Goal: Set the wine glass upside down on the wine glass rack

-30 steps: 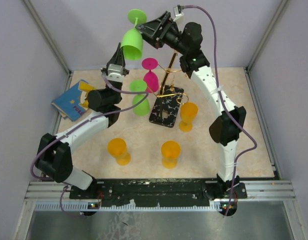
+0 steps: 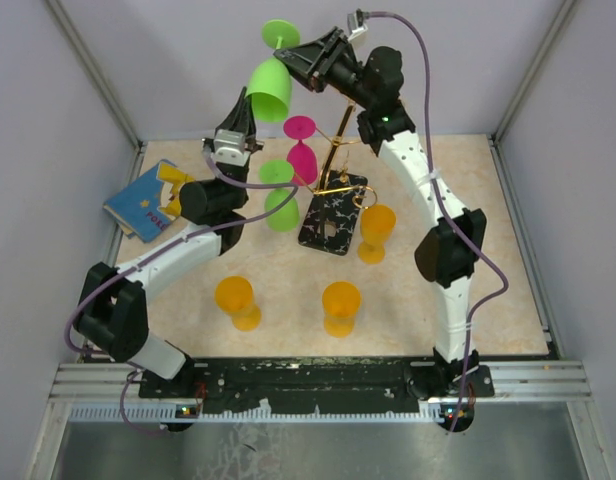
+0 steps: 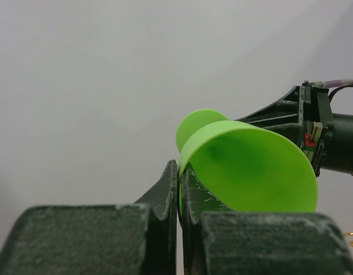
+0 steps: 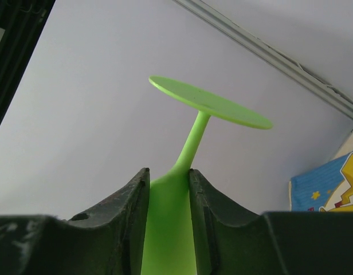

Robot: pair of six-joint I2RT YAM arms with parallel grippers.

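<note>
A green wine glass [image 2: 270, 88] is held high at the back, foot upward and bowl down. My right gripper has its fingers at the glass's stem, where it meets the bowl. My left gripper is shut, with the rim of the bowl at its fingertips. The gold wine glass rack [image 2: 333, 189] stands below and right, holding a pink glass [image 2: 303, 160] and another green glass [image 2: 281, 208], both upside down.
Several orange glasses [image 2: 340, 300] stand around the rack on the table [image 2: 448, 280]. A blue book [image 2: 138, 205] with yellow on it lies at the back left. The table's front right is fairly clear.
The held green glass and my left gripper have shifted very slightly toward the right in the top view. The rack and the other glasses are unchanged.
</note>
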